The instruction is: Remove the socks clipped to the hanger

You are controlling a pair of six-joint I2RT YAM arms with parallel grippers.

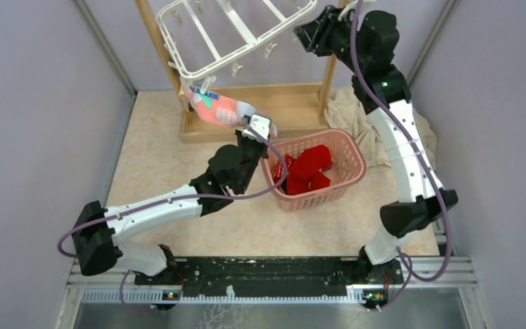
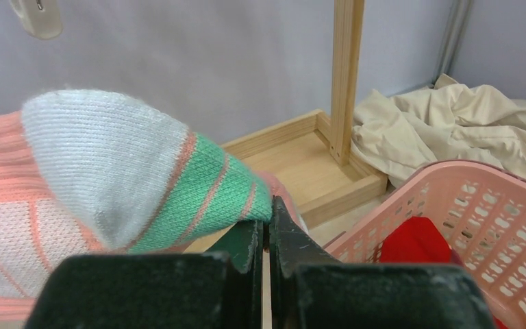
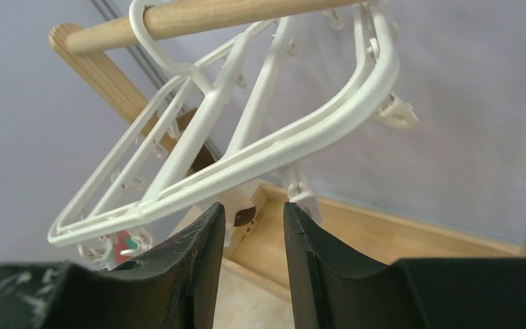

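A peach, grey and green sock (image 1: 219, 111) stretches from a clip at the white hanger's (image 1: 252, 45) front-left corner to my left gripper (image 1: 257, 127). In the left wrist view, the sock (image 2: 144, 175) reaches the tips of my left gripper, which is shut with its cloth at the tips. My right gripper (image 1: 309, 37) is beside the hanger's right end. In the right wrist view its fingers (image 3: 205, 257) stand part-way apart, with only background visible between them, under the hanger's rail (image 3: 246, 162). A white and brown sock (image 3: 236, 203) hangs farther back.
A pink basket (image 1: 348, 147) holding red socks (image 1: 308, 164) stands right of my left gripper. The wooden stand's base (image 1: 281, 96) lies behind, with a beige cloth (image 1: 421, 137) to its right. The front-left table is clear.
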